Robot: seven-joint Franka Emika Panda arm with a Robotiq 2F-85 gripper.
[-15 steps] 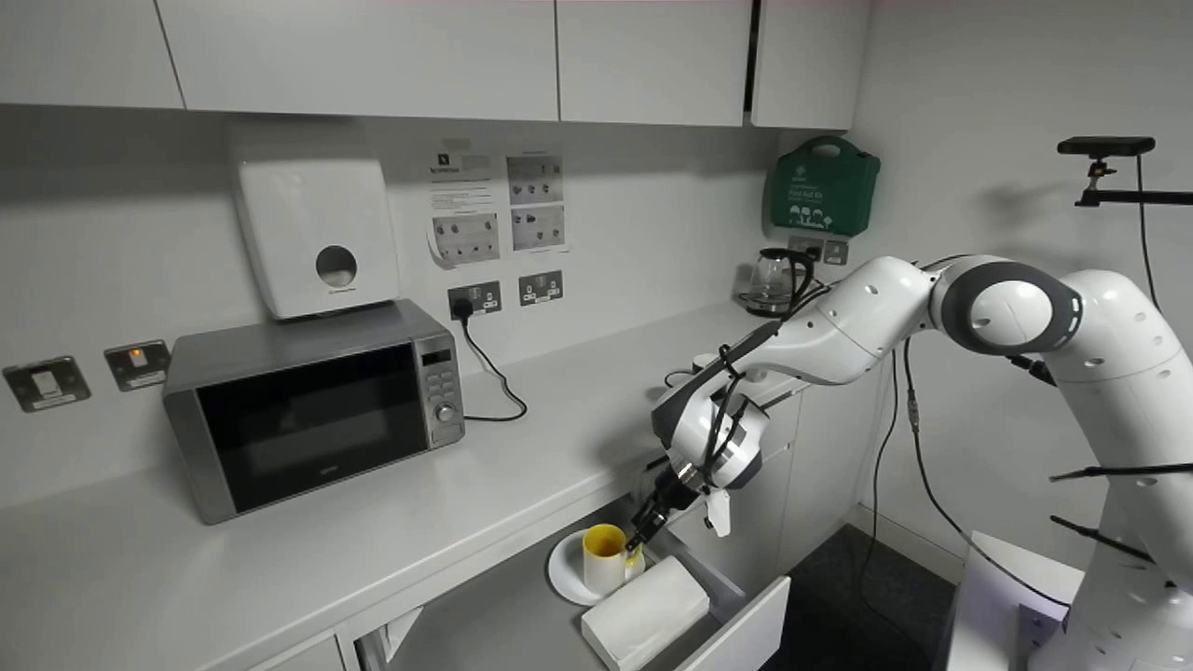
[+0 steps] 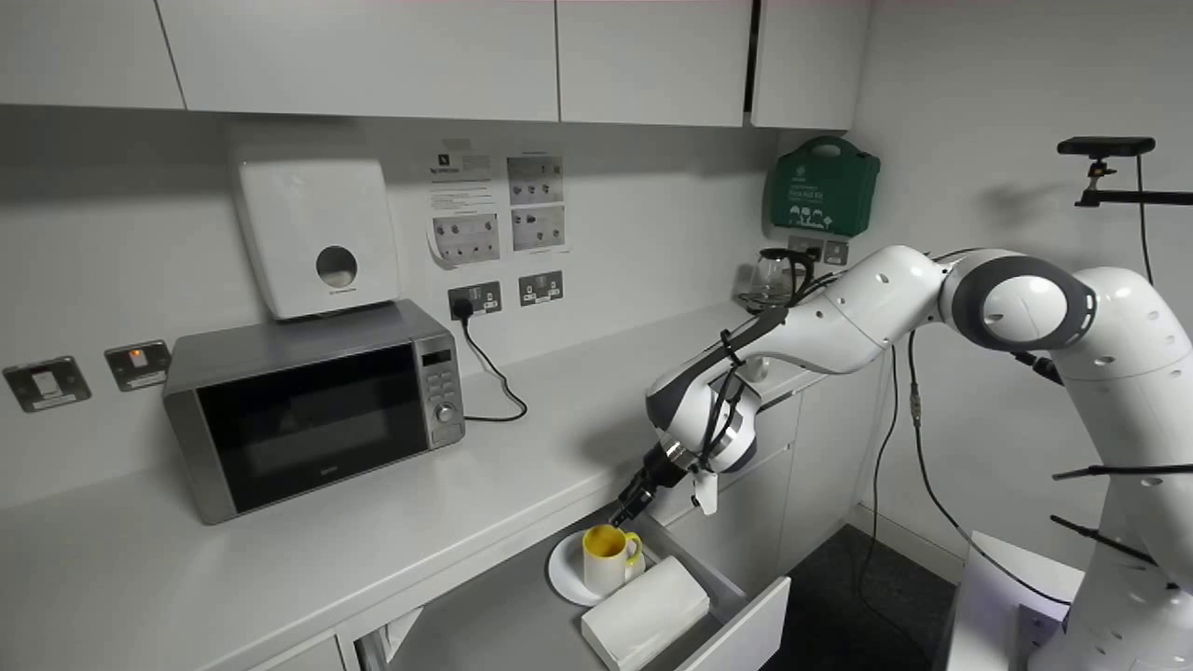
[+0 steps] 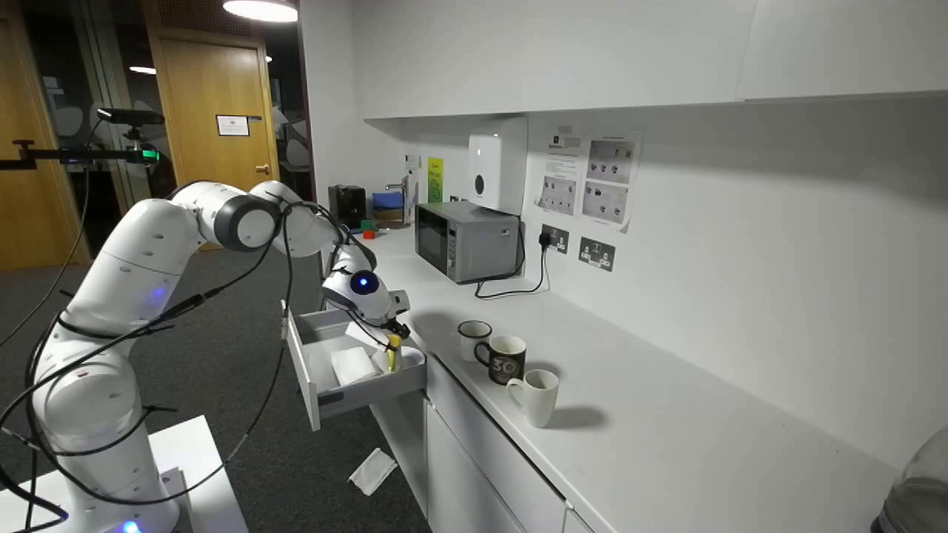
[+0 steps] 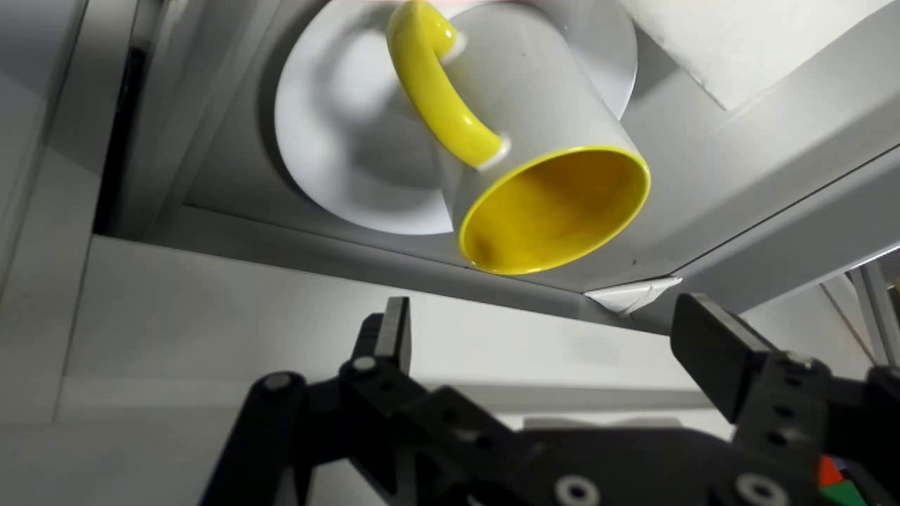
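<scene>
A white mug (image 2: 605, 568) with a yellow inside and yellow handle stands upright on a white plate (image 2: 564, 576) in the pulled-out drawer (image 2: 492, 626). Just above and behind the mug's rim is my gripper (image 2: 626, 516). In the wrist view the two fingers of the gripper are spread wide, with nothing between them. The mug (image 4: 540, 93) lies ahead of the fingertips there, apart from them, its handle to the left. Exterior view 2 shows the mug (image 3: 392, 355) partly covered by the gripper.
A white paper bundle (image 2: 646, 613) lies beside the plate in the drawer. Three mugs, one of them a black mug (image 3: 506, 360), stand on the counter (image 3: 658, 417) along its front edge. A microwave (image 2: 324, 403) sits farther along the counter. Some white paper (image 3: 373, 471) is on the floor.
My gripper has risen slightly and shifted left in exterior view 1, away from the mug's handle, which now shows more clearly. The mug, plate and drawer have stayed in place.
</scene>
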